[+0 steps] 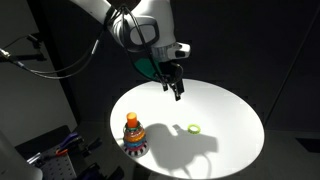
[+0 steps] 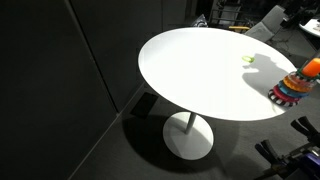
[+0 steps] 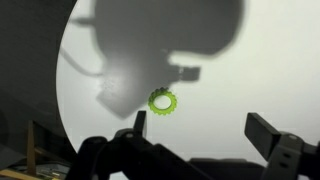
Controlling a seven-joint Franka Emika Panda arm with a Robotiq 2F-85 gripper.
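A small green ring with a toothed edge lies flat and alone on the white round table. In the wrist view the green ring sits just beyond the left finger. My gripper is open and empty, well above the table; its fingertips are wide apart. Toward the near left edge of the table stands a stack of coloured rings with an orange top. The same stack appears at the right in the second exterior view.
Most of the tabletop is bare, apart from the arm's shadow. Its rounded edge drops off to a dark floor. Dark clamp-like parts show beside the table at the lower right.
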